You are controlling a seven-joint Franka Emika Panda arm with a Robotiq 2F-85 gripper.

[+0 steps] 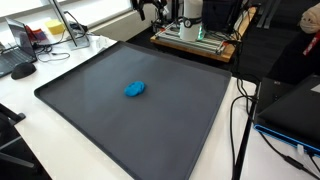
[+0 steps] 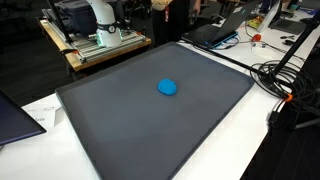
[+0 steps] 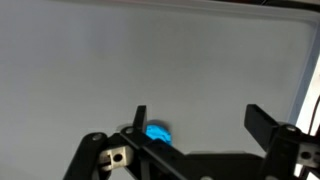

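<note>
A small bright blue object [image 1: 134, 89] lies on the dark grey board; what it is cannot be made out at this size. From the other side, the blue object [image 2: 167, 87] sits toward the board's far half. In the wrist view my gripper is open, its two black fingers well apart with part of the blue object showing between them, just beside the left one. Partly hidden behind the left finger and gripper body, the blue object [image 3: 157, 132] shows near the bottom. Only a little of the dark gripper shows at the top edge of exterior view 1, beyond the board and well away from the blue object.
The grey board [image 1: 150, 125] is otherwise clear. A wooden-topped stand with white equipment [image 2: 108, 30] is beyond one end. A laptop [image 1: 17, 62] and cables lie off one side, and a black cable [image 1: 236, 120] runs along the other.
</note>
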